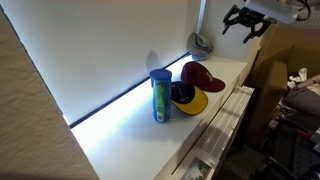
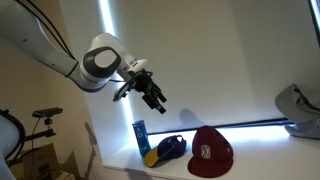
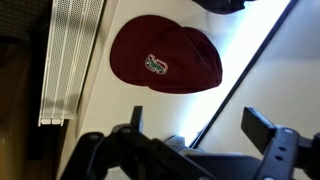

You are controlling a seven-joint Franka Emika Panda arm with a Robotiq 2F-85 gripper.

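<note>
Above the white ledge, my gripper (image 1: pixel 241 27) hangs open in the air, its fingers spread wide with nothing between them. In the wrist view its black fingertips (image 3: pixel 258 128) show at the lower edge, well apart. A maroon cap (image 3: pixel 165 55) with a small front emblem lies on the ledge below. Beside it is a dark cap with a yellow brim (image 1: pixel 190 100), and a blue can (image 1: pixel 161 96) stands upright next to that. A grey cap (image 1: pixel 199 45) rests at the ledge's far end, against the wall.
The white ledge (image 1: pixel 120 145) runs along a pale wall, with its near end bare. Below its front edge are a slotted white grille (image 3: pixel 70 60) and a drop to the floor. A brown chair or sofa (image 1: pixel 300 95) stands at the right.
</note>
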